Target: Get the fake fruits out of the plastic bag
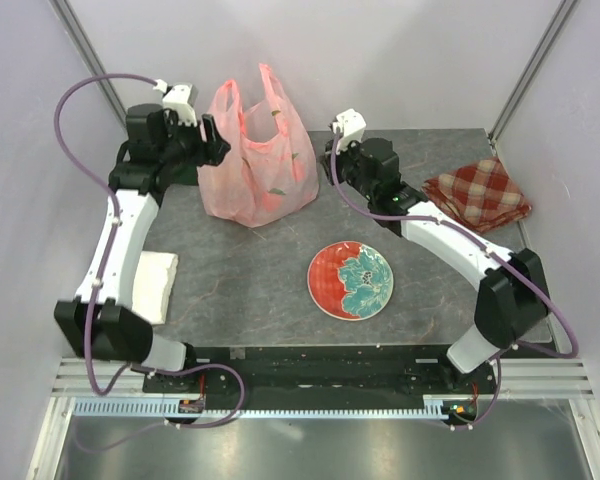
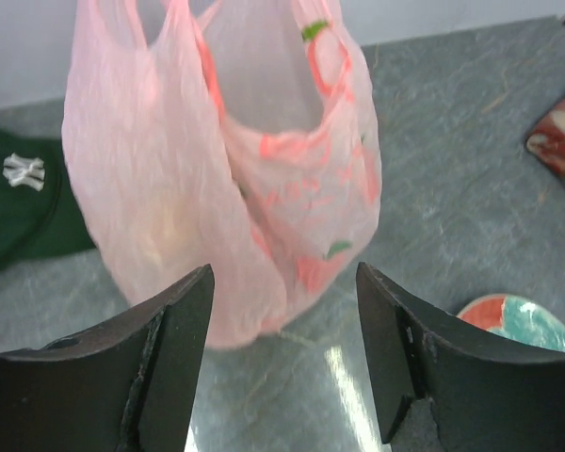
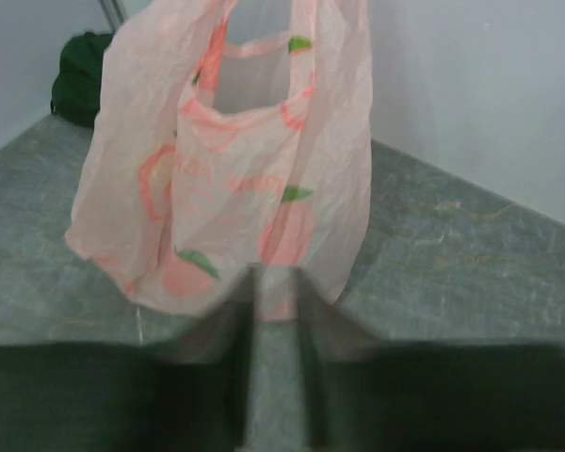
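The pink translucent plastic bag (image 1: 256, 165) with leaf and fruit prints stands upright at the back of the table, handles up; its contents cannot be made out clearly. My left gripper (image 1: 212, 140) is raised at the bag's left side, and in the left wrist view its part-open fingers (image 2: 160, 367) face the bag from close by. My right gripper (image 1: 335, 160) is just right of the bag, facing it, apart from it; in the right wrist view its fingers are blurred, with a narrow gap between them.
A red and teal plate (image 1: 350, 280) lies at the front middle, a folded plaid cloth (image 1: 477, 195) at the right, a white cloth (image 1: 155, 287) at the front left. A dark green item (image 2: 19, 198) is behind the bag at the left. The table between the plate and the bag is clear.
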